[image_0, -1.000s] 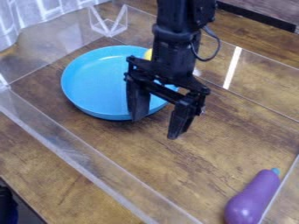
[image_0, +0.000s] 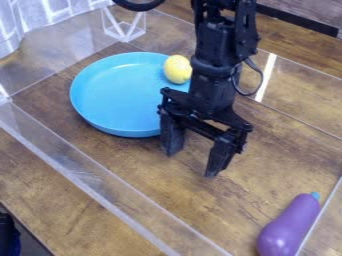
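Note:
My black gripper (image_0: 197, 150) hangs over the wooden table in the middle of the camera view, open, with no object visible between its fingers. A blue bowl (image_0: 114, 95) lies behind it to the left, partly hidden by the gripper. A yellow object (image_0: 175, 68) rests at the back, just left of the arm. A purple eggplant-shaped toy (image_0: 287, 230) lies at the front right, apart from the gripper.
A small white wire-like frame (image_0: 124, 26) stands at the back left. Clear plastic edging runs along the left and right sides. The bare wood (image_0: 174, 210) in front of the gripper is clear.
My gripper has moved lower in the view, toward the near side of the table, and more of the yellow object now shows. The bowl and purple toy are unmoved.

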